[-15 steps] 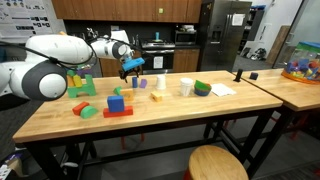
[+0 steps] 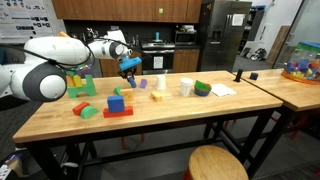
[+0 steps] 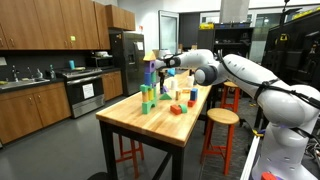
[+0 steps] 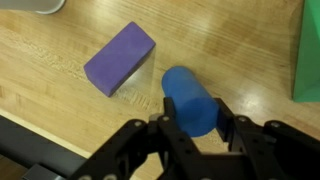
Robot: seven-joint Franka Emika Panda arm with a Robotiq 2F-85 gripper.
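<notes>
In the wrist view a blue rounded cylinder (image 4: 190, 100) sits between the fingers of my gripper, which is shut on it. Its round end faces the camera, while the body reaches away toward the wooden tabletop. A purple block (image 4: 120, 59) lies beside it on the wood, apart from the fingers. From exterior view 1, my gripper (image 2: 131, 67) points down over the back middle of the table, close to the purple block (image 2: 143, 84). Whether the cylinder touches the table is hard to tell.
A green block (image 4: 308, 55) stands at the wrist view's right edge. On the table are a blue block (image 2: 116, 104) by a red one (image 2: 118, 112), a yellow block (image 2: 157, 96), white cups (image 2: 186, 87) and a green bowl (image 2: 202, 89). The front right is clear.
Little differs in exterior view 1. My gripper stays over the same part of the table, with at most a slight shift.
</notes>
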